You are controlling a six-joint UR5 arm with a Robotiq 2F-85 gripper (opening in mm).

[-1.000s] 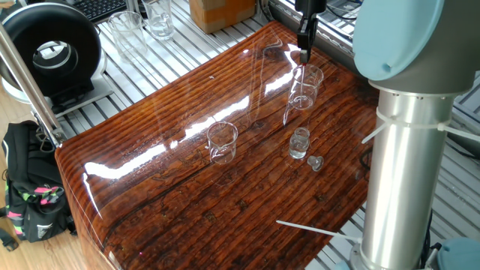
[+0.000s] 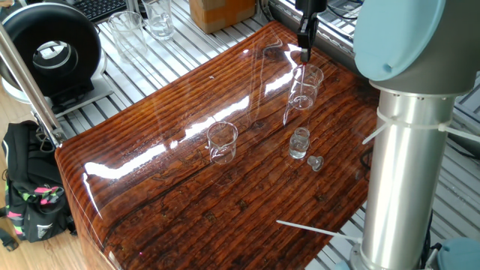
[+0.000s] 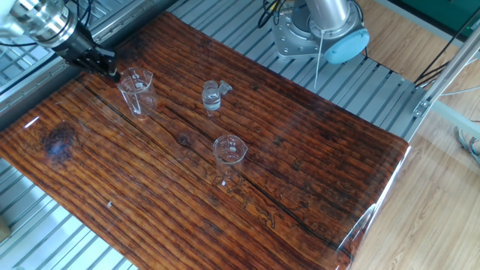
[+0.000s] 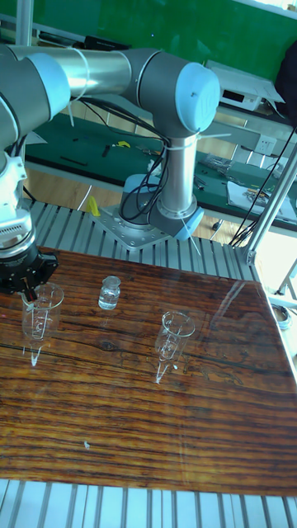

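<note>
My black gripper point(image 2: 305, 57) points down at the rim of a clear glass beaker point(image 2: 303, 96), near the table's far edge in exterior view 1. In exterior view 2 the gripper point(image 3: 114, 76) is at the left side of that beaker point(image 3: 142, 101). The views do not make clear whether the fingers touch the glass or how far apart they stand. A second empty-looking beaker point(image 2: 222, 144) stands upright near the middle of the table. Between the two, closer to the robot base, is a small bottle point(image 2: 298, 145) with clear liquid, its glass stopper point(image 2: 315, 163) lying beside it.
The glossy wooden table point(image 3: 315, 172) has wide free room around the glassware. More glass beakers point(image 2: 127, 36) and a cardboard box point(image 2: 222, 10) are on the slatted surface beyond it. The robot's base point(image 3: 322, 34) is mounted beside the table's edge.
</note>
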